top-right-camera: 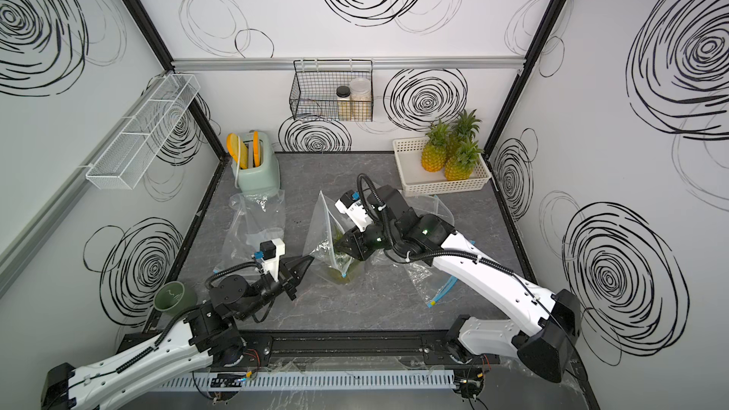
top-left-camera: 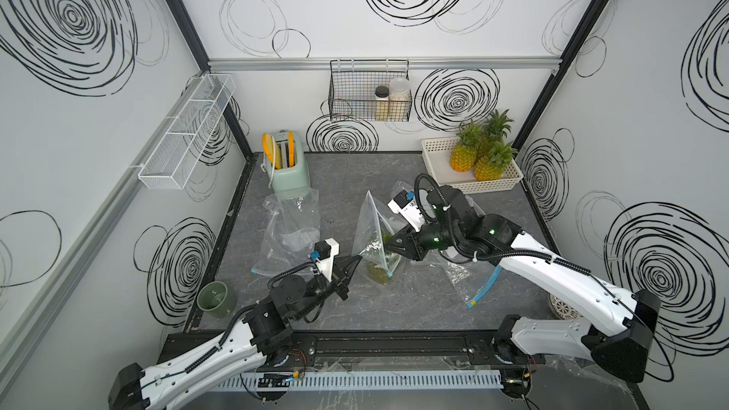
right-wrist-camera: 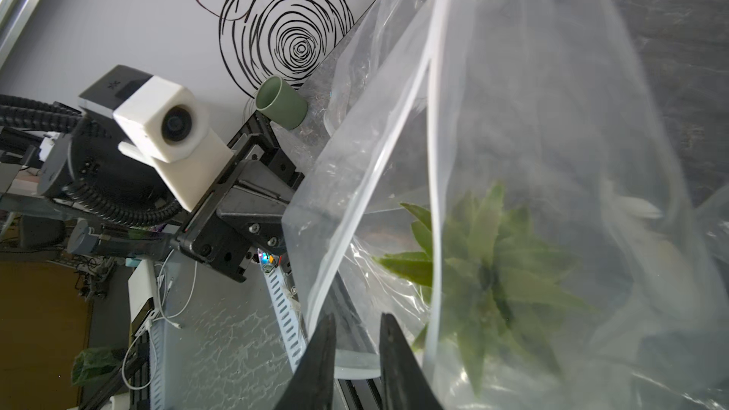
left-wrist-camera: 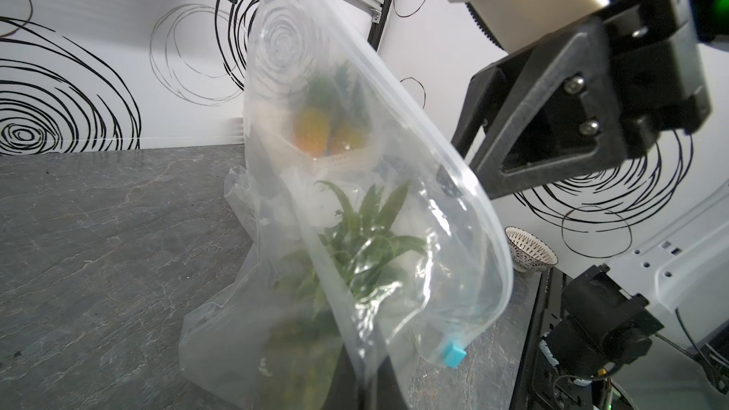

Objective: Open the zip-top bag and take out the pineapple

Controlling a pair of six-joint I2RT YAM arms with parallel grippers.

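Observation:
A clear zip top bag (top-left-camera: 370,220) stands opened at the table's middle, a pineapple (left-wrist-camera: 364,243) inside it, its leafy crown showing through the plastic. My left gripper (top-left-camera: 354,261) is shut on the bag's edge at its left side, seen at the bottom of the left wrist view. My right gripper (top-left-camera: 393,244) is at the bag's right opening, its fingertips partly behind plastic; what lies between them is unclear.
Empty bags lie left (top-left-camera: 284,235) and right (top-left-camera: 474,281). A white tray (top-left-camera: 440,174) with several pineapples is at back right, a pale green toaster at back left, a green cup (top-left-camera: 216,303) at front left.

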